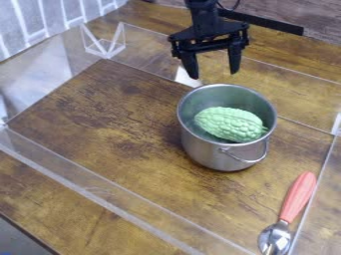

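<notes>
My black gripper hangs at the top centre of the camera view, its two fingers spread open with nothing between them, behind and above a steel pot. In the pot lies a pale green, bumpy bitter melon. At the lower right, an ice cream scoop with a pink handle and a metal head lies on the wooden table.
Clear plastic walls border the table top, with a clear plastic corner piece at the upper left. The left and front middle of the table are bare.
</notes>
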